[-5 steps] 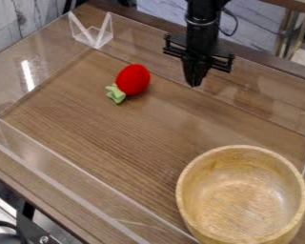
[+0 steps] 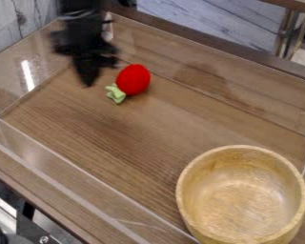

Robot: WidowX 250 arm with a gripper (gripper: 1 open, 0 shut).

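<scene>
My black gripper (image 2: 71,67) is at the upper left of the wooden table, blurred, so its fingertips are hard to make out. To its right lies a red oval object (image 2: 134,78), with a small light green piece (image 2: 115,93) at its lower left. The gripper appears apart from both.
A large pale yellow bowl (image 2: 242,200) occupies the lower right of the table (image 2: 142,172). The middle and upper right of the tabletop are clear. A wooden shelf edge is at the top right.
My gripper has swept from the upper middle-right to the upper left, past the red object. The red object and the bowl have stayed in place.
</scene>
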